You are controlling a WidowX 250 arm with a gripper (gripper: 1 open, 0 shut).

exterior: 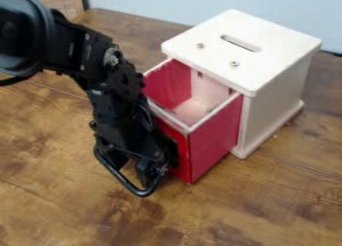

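Note:
A white wooden box (263, 68) with a slot in its top stands at the right. Its red-walled drawer (214, 142) is pulled out toward the front left, with a pale, empty-looking interior. My black gripper (150, 162) is low at the drawer's front left, against or very near the red front panel. Its fingertips are dark and partly hidden, so I cannot tell how they stand or whether anything is between them.
The brown wooden table (80, 210) is clear in front and to the left. A pale wall runs along the back.

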